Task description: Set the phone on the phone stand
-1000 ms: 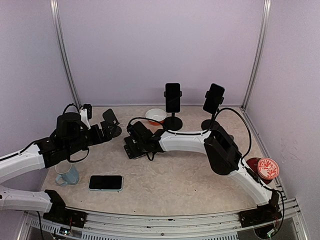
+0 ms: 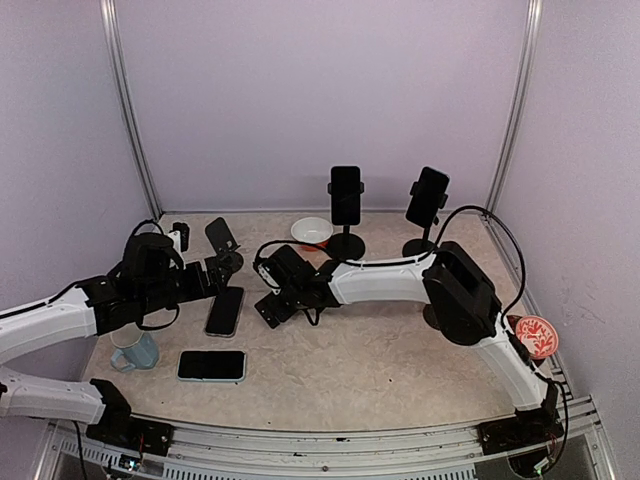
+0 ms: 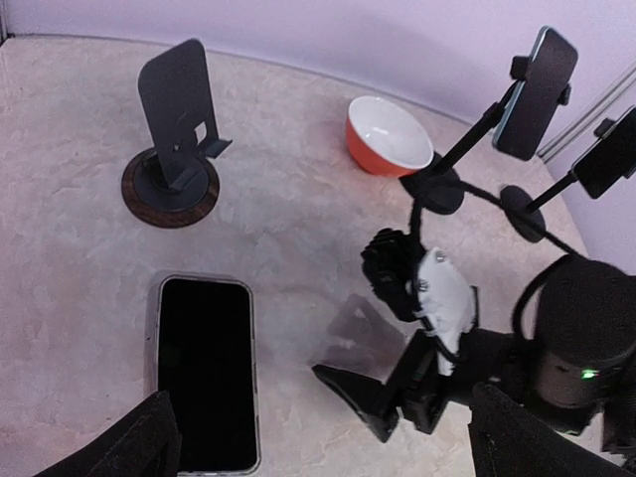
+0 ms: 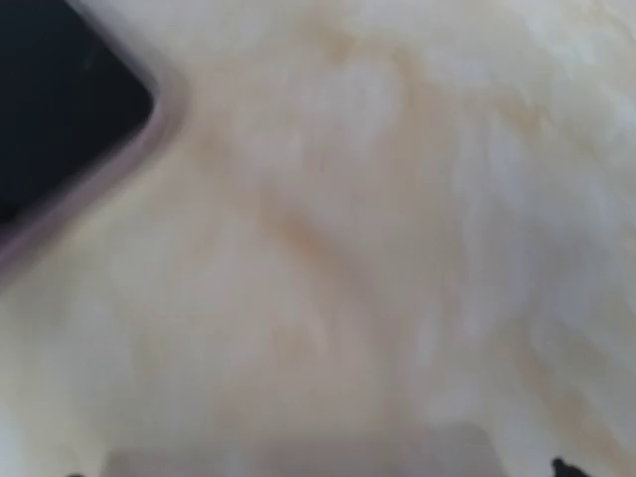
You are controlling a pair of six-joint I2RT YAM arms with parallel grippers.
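Observation:
A dark phone (image 2: 224, 311) lies flat left of centre, its corner (image 4: 60, 109) showing in the right wrist view. Behind it stands an empty black stand (image 2: 222, 236) (image 3: 177, 109) on a round base. My left gripper (image 2: 208, 279) is open above the phone's far end, fingers spread in the left wrist view. My right gripper (image 2: 272, 308) is open low over the table, just right of the phone, with nothing seen between its fingers. A second phone (image 2: 211, 365) lies nearer the front.
Two tall stands holding phones (image 2: 346, 195) (image 2: 428, 197) and a white-orange bowl (image 2: 311, 229) stand at the back. A blue mug (image 2: 135, 352) sits front left, a red patterned item (image 2: 536, 336) far right. The front centre is clear.
The phone near my right gripper now lies left of it, where a second ago it was under that gripper. The right gripper has shifted slightly. The left gripper has moved slightly too.

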